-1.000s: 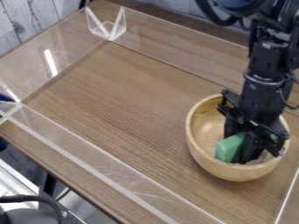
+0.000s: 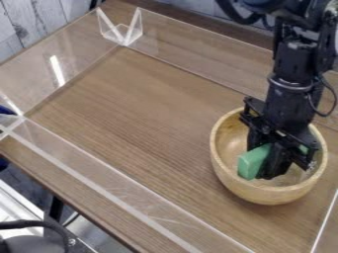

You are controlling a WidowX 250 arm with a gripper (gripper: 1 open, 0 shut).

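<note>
A black robot arm comes down from the top right, its gripper [image 2: 275,156] low inside a round wooden bowl [image 2: 264,195] on the right of the table. A green object [image 2: 251,164] is in the bowl at the gripper's fingers, partly hidden by them. Whether the fingers grip it cannot be told.
The wooden table [image 2: 132,119] is clear to the left of the bowl. Clear acrylic brackets stand at the top left, and clear strips run along the left side. A dark cable or arm part shows at the bottom left.
The gripper and the green object have shifted slightly up and to the left within the bowl.
</note>
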